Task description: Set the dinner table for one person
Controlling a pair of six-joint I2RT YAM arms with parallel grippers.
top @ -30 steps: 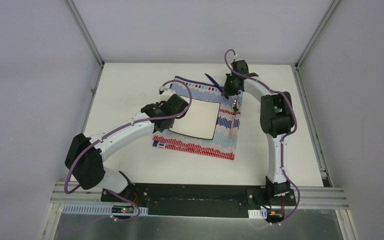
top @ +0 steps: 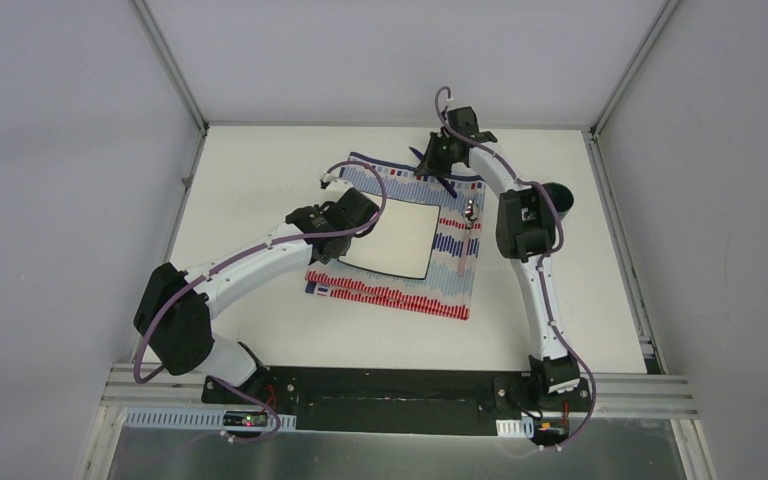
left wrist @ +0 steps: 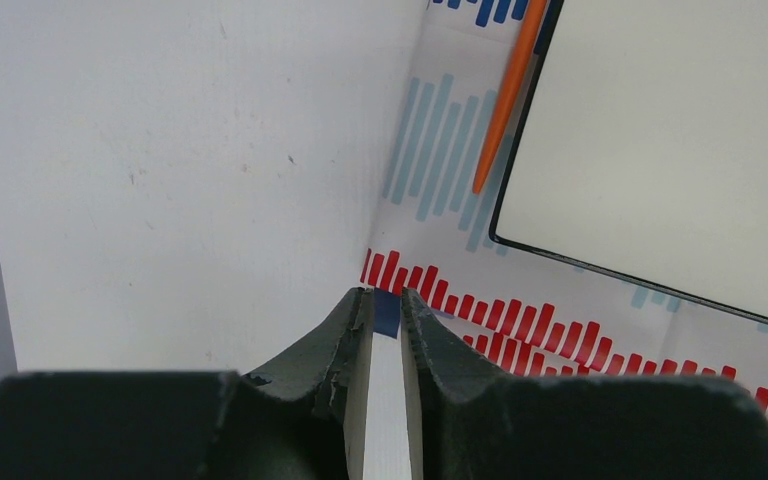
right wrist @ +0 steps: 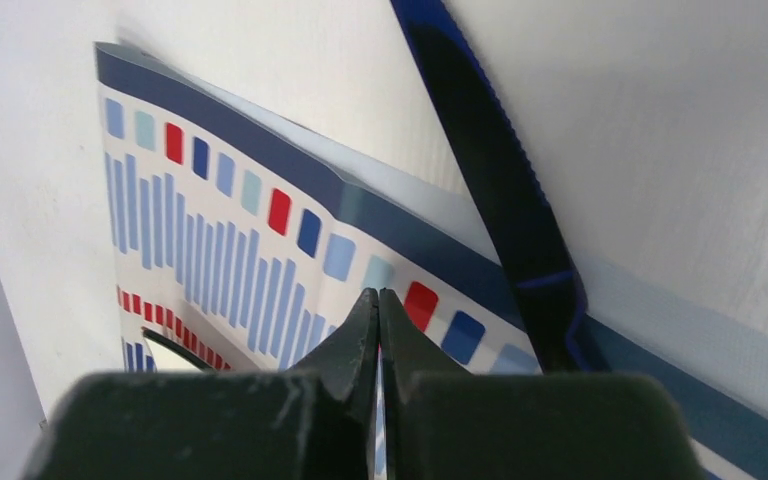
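A striped placemat [top: 390,300] carries a square white plate [top: 400,240]. An orange utensil [left wrist: 508,100] lies just left of the plate, and a spoon [top: 469,215] to its right. A dark blue knife [right wrist: 490,170] lies diagonally across the mat's back edge. My left gripper hangs over the mat's front-left corner, nothing in it; its fingertips stand a little apart. My right gripper is shut with nothing visible between its fingers, above the back edge beside the knife.
A dark cup [top: 560,197] stands right of the mat, close to my right arm. The table [top: 220,180] is clear at the left.
My right gripper has moved leftward over the knife and slightly toward the back. The left arm is nearly still.
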